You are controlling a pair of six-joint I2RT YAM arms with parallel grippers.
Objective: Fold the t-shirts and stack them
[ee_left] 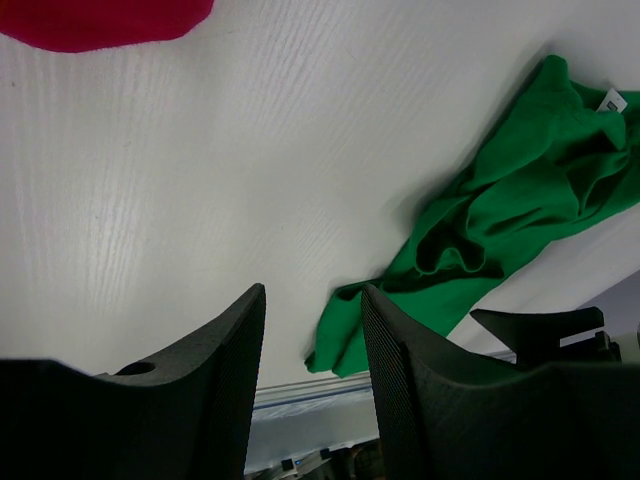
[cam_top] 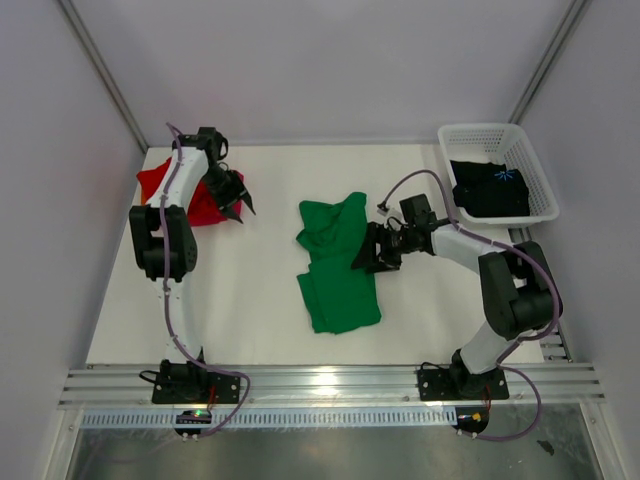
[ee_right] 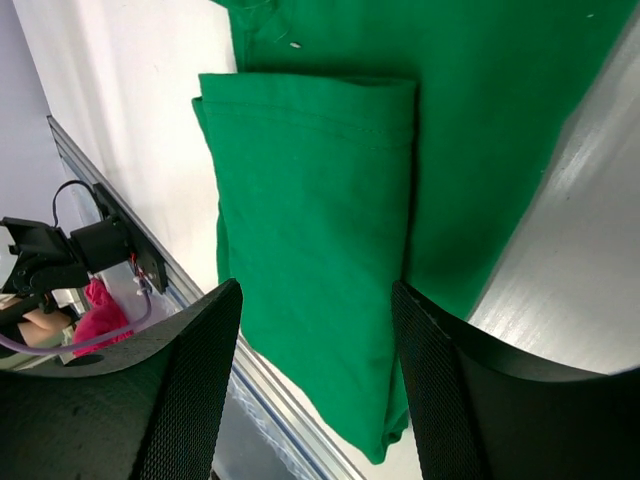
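A green t-shirt lies partly folded along the middle of the table, its far part bunched and its near part flatter. In the right wrist view a folded-over flap of the green shirt shows between and beyond the fingers. My right gripper hovers over the shirt's right side, open and holding nothing. At the far left, my left gripper is beside red cloth. Its fingers stand apart, with no cloth between them.
A white basket holding dark folded cloth stands at the far right. Bare white table separates the red cloth from the green shirt. Grey walls close in the sides and back.
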